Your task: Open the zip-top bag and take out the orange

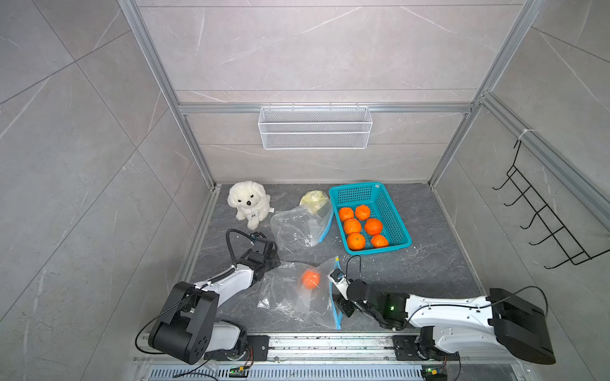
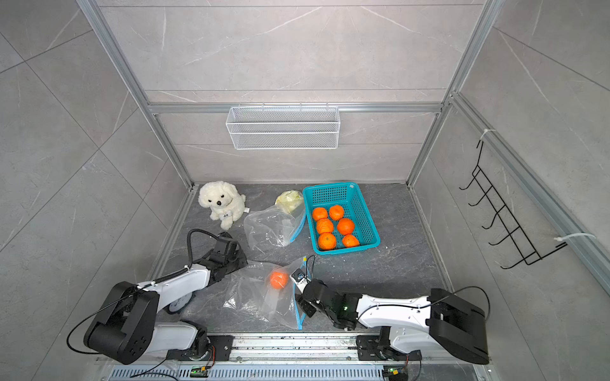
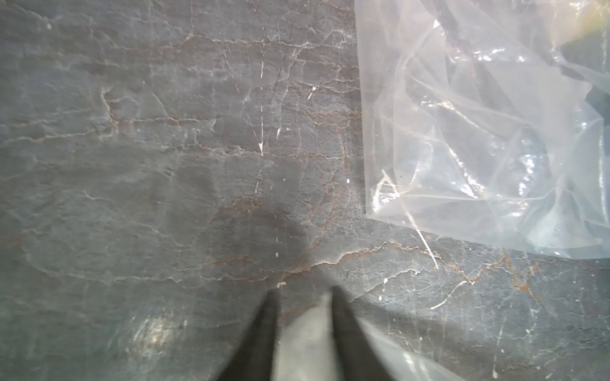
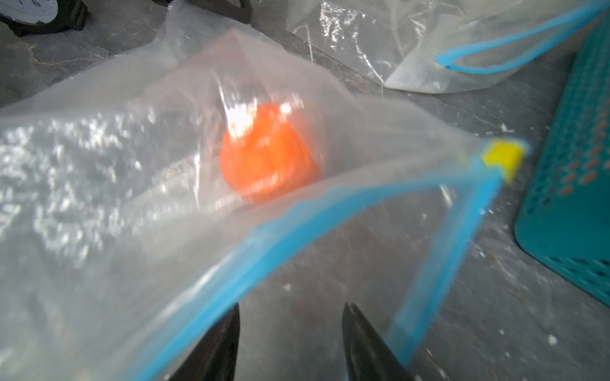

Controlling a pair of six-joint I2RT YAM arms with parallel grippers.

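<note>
A clear zip bag [image 1: 289, 292] lies on the front of the table, one orange [image 1: 310, 278] inside it. Its blue-edged mouth faces right and gapes in the right wrist view, where the orange [image 4: 267, 152] sits beyond the opening. My right gripper is at this mouth, fingers apart near the blue strips [image 4: 330, 219]; whether film is caught there is hard to see. The left gripper hangs low by the bag's left end. A narrow gap separates its fingers, with pale clear film showing between or under them.
Behind lies another clear bag [image 1: 298, 225] with something pale yellow-green inside. A teal basket [image 1: 397, 222] with several oranges stands at back right, a white plush dog [image 1: 249, 202] at back left. Table room is clear right of the basket.
</note>
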